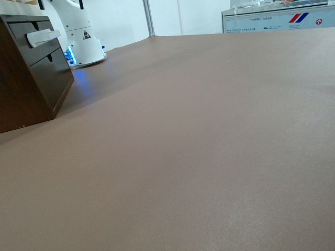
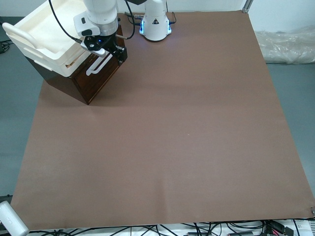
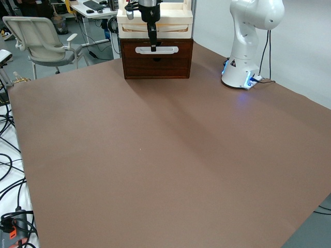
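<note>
The black gripper (image 2: 118,53) of the white arm hangs at the front of a dark wooden drawer box (image 2: 83,86), beside its white handle (image 2: 96,66). In the right view the gripper (image 3: 153,44) is just above or at the handle (image 3: 158,50) of the top drawer; whether it touches it and how its fingers stand I cannot tell. A white plastic bin (image 2: 59,39) sits on top of the box. In the top view the drawer front shows the handle (image 1: 43,36).
The brown table (image 2: 182,142) is bare across its middle and front. The white arm base (image 2: 155,24) stands at the back. Cables (image 3: 10,165) run along one edge outside the tabletop.
</note>
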